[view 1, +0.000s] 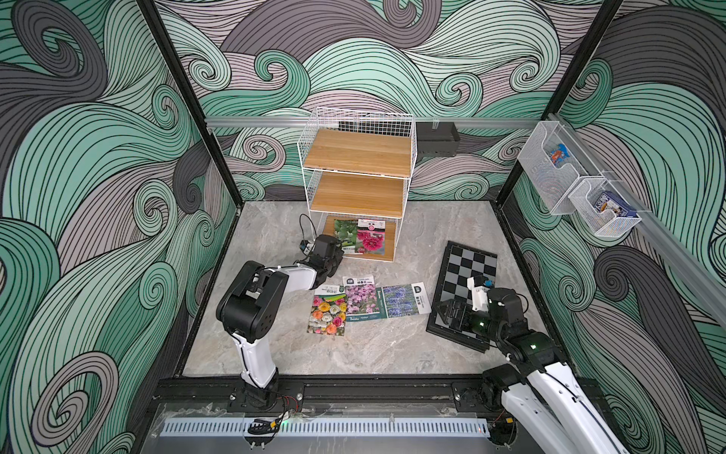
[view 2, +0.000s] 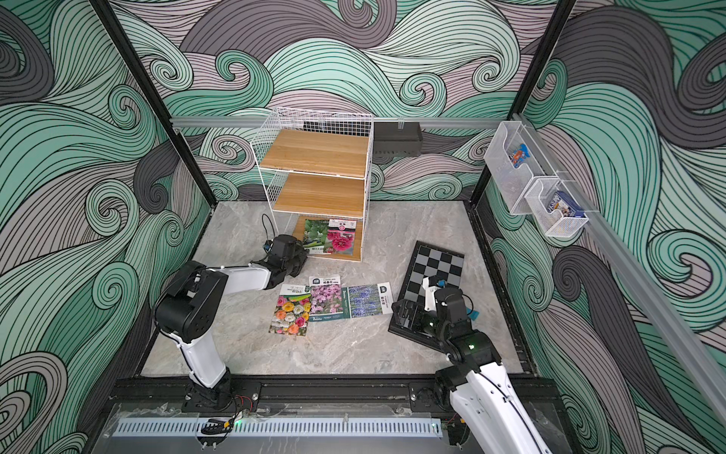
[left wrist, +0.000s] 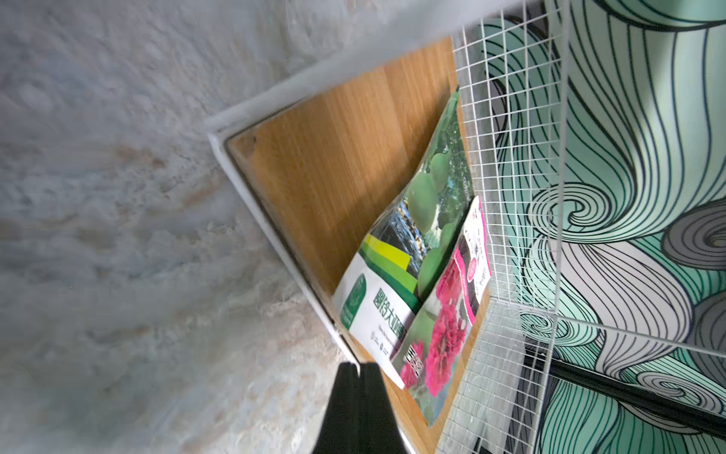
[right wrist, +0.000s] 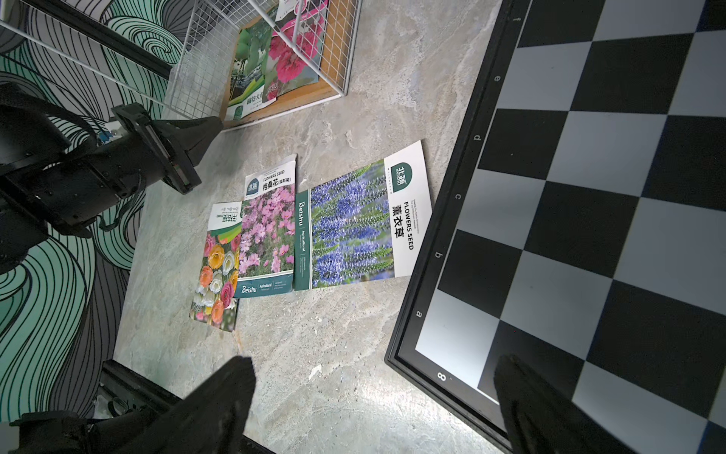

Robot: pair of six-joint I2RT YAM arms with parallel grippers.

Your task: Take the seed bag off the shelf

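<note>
Two seed bags lie overlapping on the bottom board of the white wire shelf [view 1: 359, 194]: a green one [left wrist: 435, 196] and a pink-flowered one [left wrist: 446, 333]. My left gripper is shut, with nothing showing between its fingers; it is in front of the shelf's lower edge, close to the white label end of the green bag in the left wrist view. Over the chessboard [right wrist: 559, 189] my right gripper stands open and empty. Three more bags rest on the table: orange-flowered [view 1: 327, 314], pink-purple [view 1: 363, 297] and blue-purple [view 1: 402, 300].
The shelf's middle [view 2: 320, 195] and top boards [view 2: 316, 151] are bare. Two white mesh baskets [view 1: 556, 166] with small packets hang on the right rail. A dark box [view 1: 437, 138] sits behind the shelf. The table's front is clear.
</note>
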